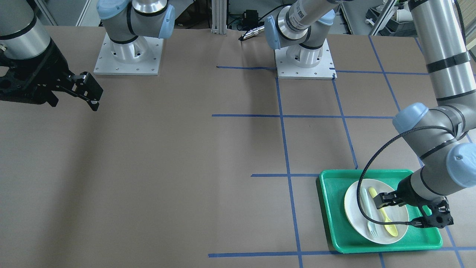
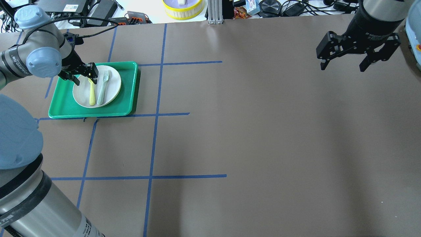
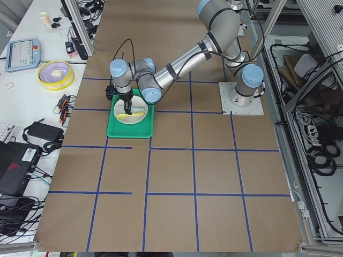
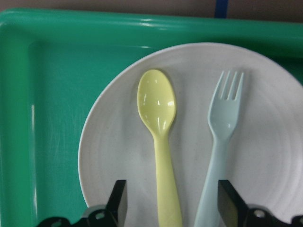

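A white plate [image 4: 265,156] lies in a green tray [image 4: 52,85], holding a yellow spoon [image 4: 165,184] and a pale mint fork [image 4: 218,156] side by side, handles toward me in the wrist view. My gripper is open just above the plate, its two fingers either side of the utensils' handles, the right one partly hiding the fork's handle edge. In the front view the gripper hangs low over the tray's right part; in the top view it covers the plate's upper edge.
Another arm's black gripper [image 2: 355,51] hangs at the opposite side, apart from the tray. The taped table [image 2: 256,130] is clear in the middle. A yellow round container [image 2: 182,13] and cables lie beyond the table's edge.
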